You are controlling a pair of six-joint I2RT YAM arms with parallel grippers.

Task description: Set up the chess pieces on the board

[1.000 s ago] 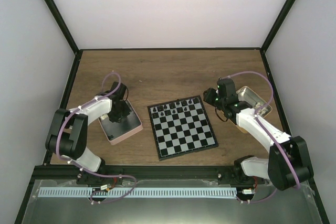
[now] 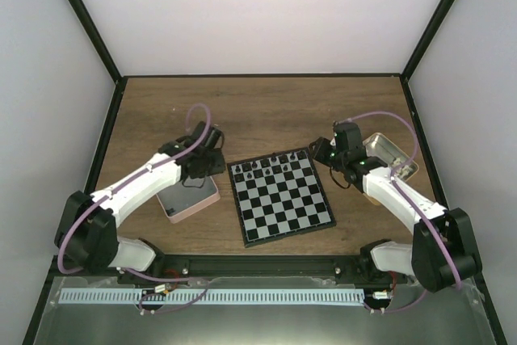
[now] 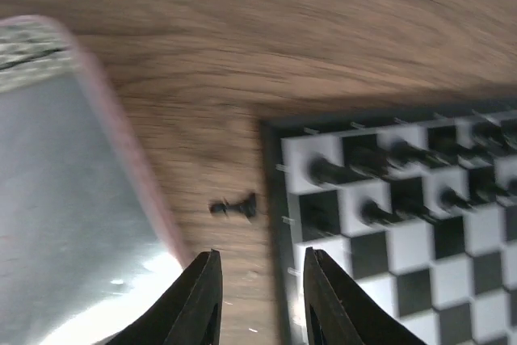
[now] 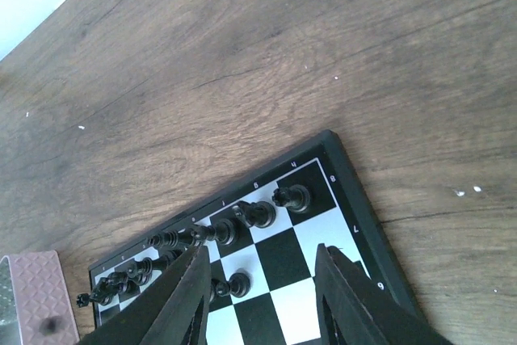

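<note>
The chessboard lies mid-table, with several black pieces along its far rows, such as one at the corner. In the left wrist view a small dark piece appears between the pink-rimmed box and the board, beyond my left gripper; it lies on its side on the table, not held. The left gripper is near the board's left edge, fingers apart. My right gripper hangs by the board's far right corner, fingers apart with nothing visible between them.
The pink box stands left of the board. A metal tray with pale pieces sits at the right. The back of the table is clear.
The left arm has moved up and rightward from over the pink box toward the board. The right arm looks still.
</note>
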